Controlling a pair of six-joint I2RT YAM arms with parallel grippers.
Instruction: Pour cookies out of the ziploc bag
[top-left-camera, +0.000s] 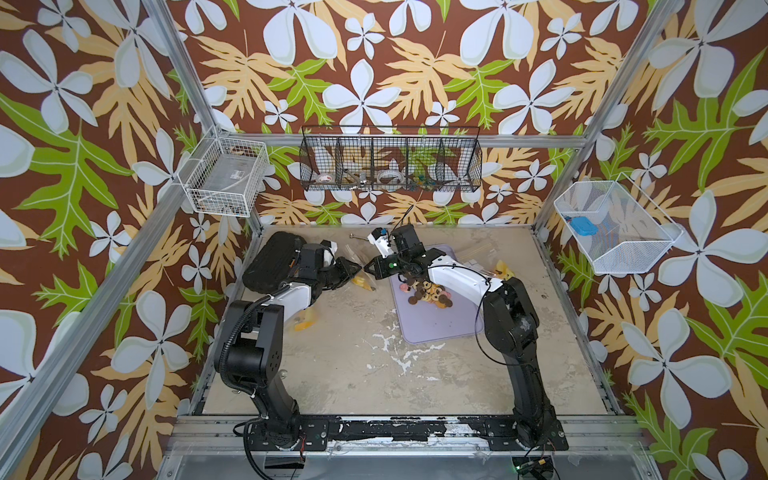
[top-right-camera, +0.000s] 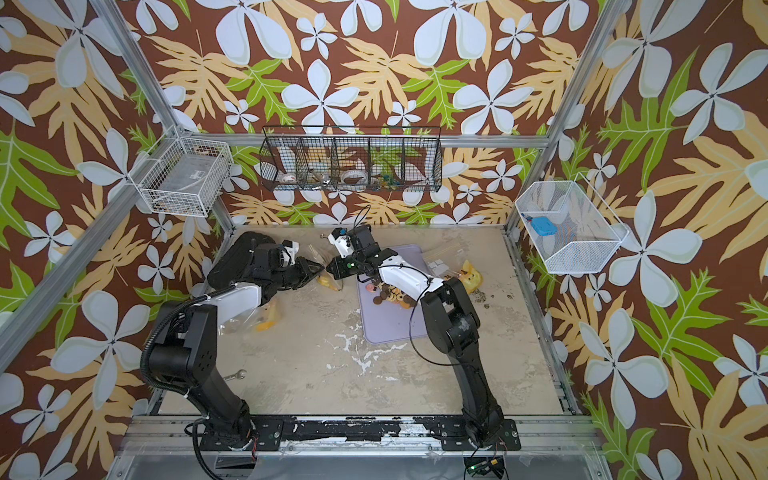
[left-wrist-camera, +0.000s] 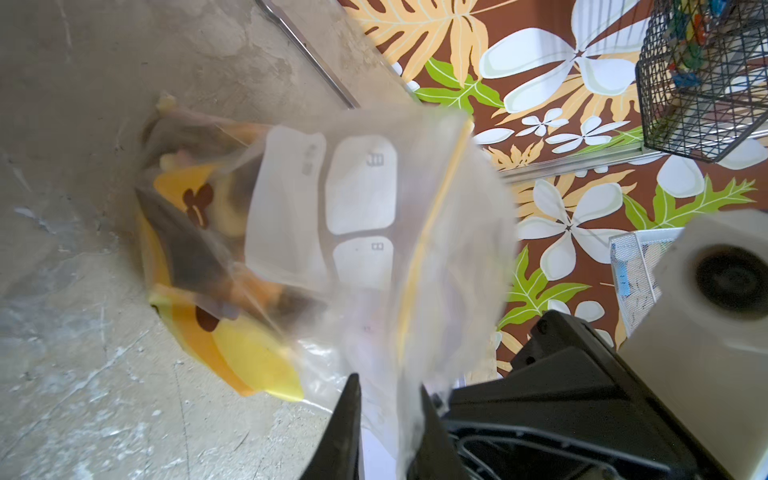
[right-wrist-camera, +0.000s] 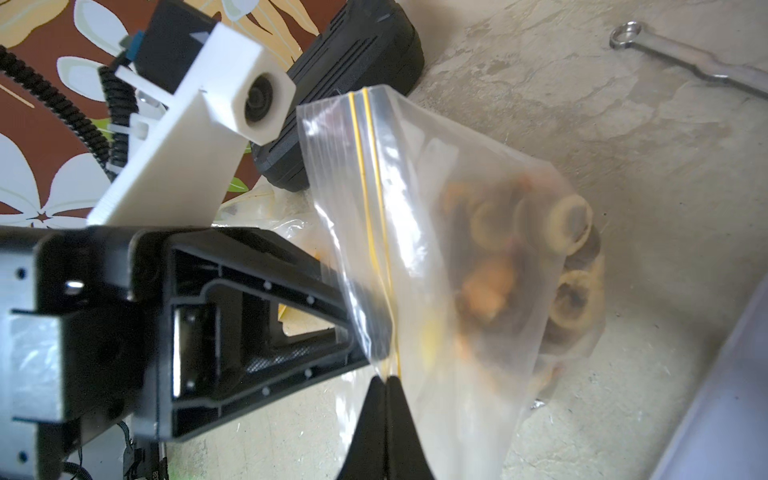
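A clear ziploc bag (left-wrist-camera: 276, 264) with a yellow zip line stands between my two grippers; its lower part holds ring-shaped cookies (right-wrist-camera: 569, 296), blurred by the film. My right gripper is shut, with film from the bag's mouth at its fingertips. The left gripper is part open at the bag's upper edge, film showing between its fingers. In the top left view, the left gripper (top-left-camera: 357, 269) and right gripper (top-left-camera: 373, 269) face each other closely above the bag (top-left-camera: 364, 281). Loose cookies (top-left-camera: 428, 293) lie on the lilac tray (top-left-camera: 436, 328).
A black case (top-left-camera: 272, 261) lies behind the left arm. Other yellow-marked bags (top-left-camera: 305, 320) lie beneath the left arm, with a yellow-marked bag (top-left-camera: 502, 269) right of the tray. A wrench (right-wrist-camera: 688, 60) rests behind the bag. Open tabletop lies in front.
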